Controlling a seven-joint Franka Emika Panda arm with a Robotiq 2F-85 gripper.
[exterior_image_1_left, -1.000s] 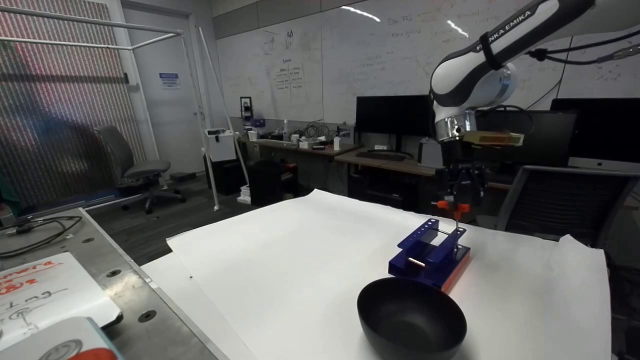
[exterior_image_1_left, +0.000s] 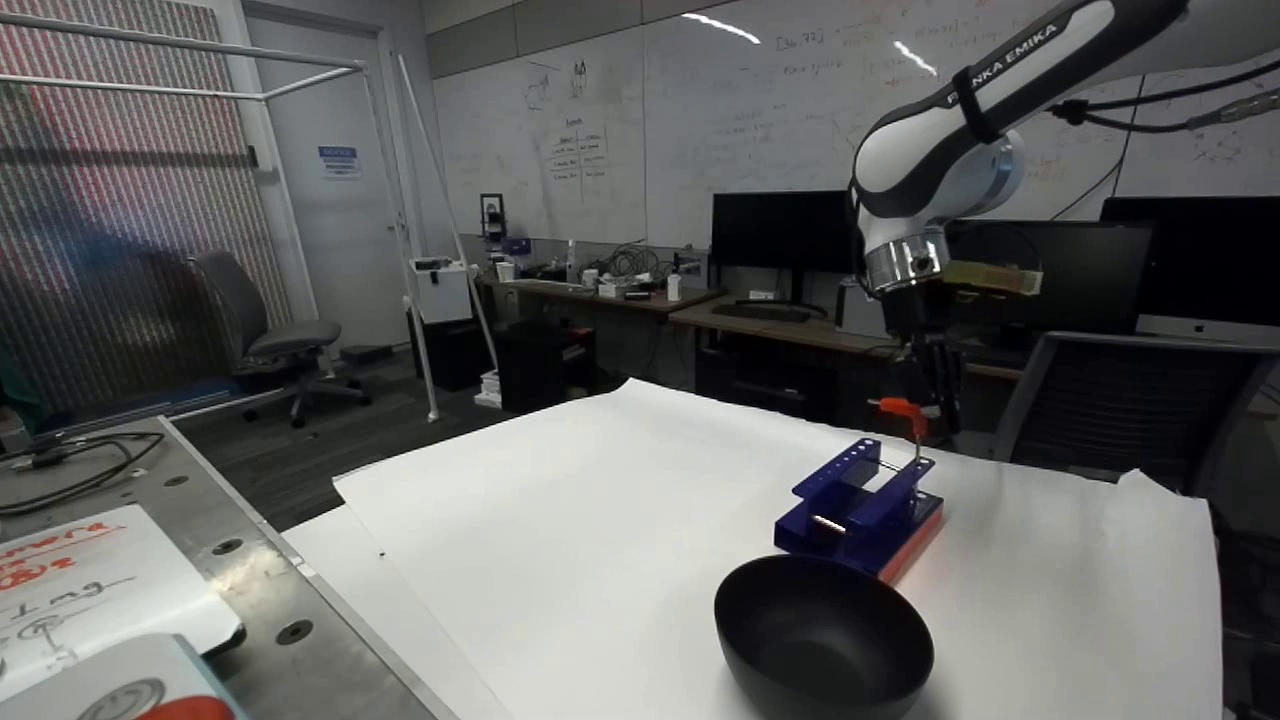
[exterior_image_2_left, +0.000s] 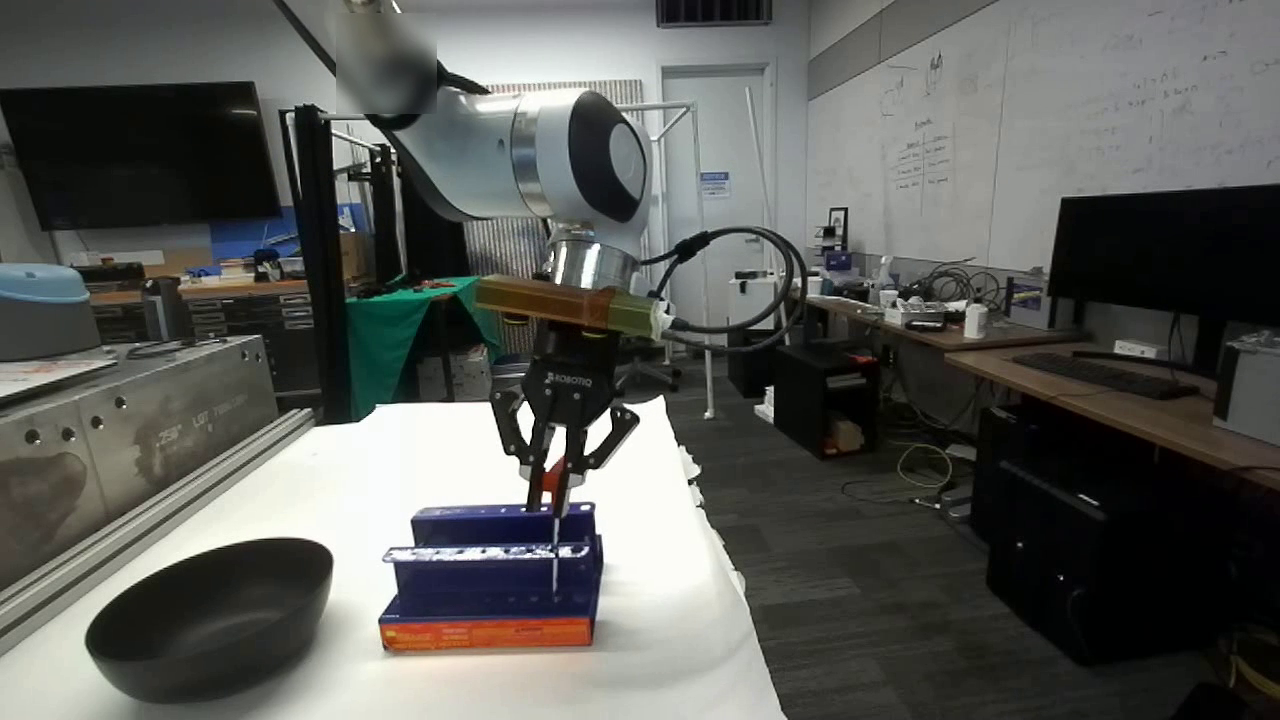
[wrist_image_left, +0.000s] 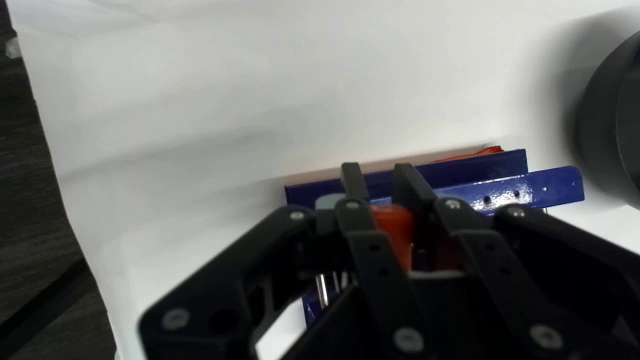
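A T-handled tool with a red handle (exterior_image_1_left: 902, 410) and a thin metal shaft (exterior_image_2_left: 555, 558) stands in the far-end hole of a blue metal rack (exterior_image_1_left: 858, 510). My gripper (exterior_image_2_left: 551, 490) points down over that end of the rack, shut on the red handle. In the wrist view, part of the red handle (wrist_image_left: 396, 225) shows between the two dark fingers, while the rest lies hidden behind them. The shaft still passes down through the rack's upper rail.
A black bowl (exterior_image_1_left: 824, 636) sits close to the rack on the white-covered table (exterior_image_1_left: 564, 516). The rack rests on an orange-edged base (exterior_image_2_left: 492, 634). Open table lies on the rack's other side in exterior view 1. A metal bench (exterior_image_2_left: 144, 420) borders the table.
The fingers have come down and closed around the red handle. The handle now sits turned and slightly tilted. The rack has shifted very slightly, and the bowl is unmoved.
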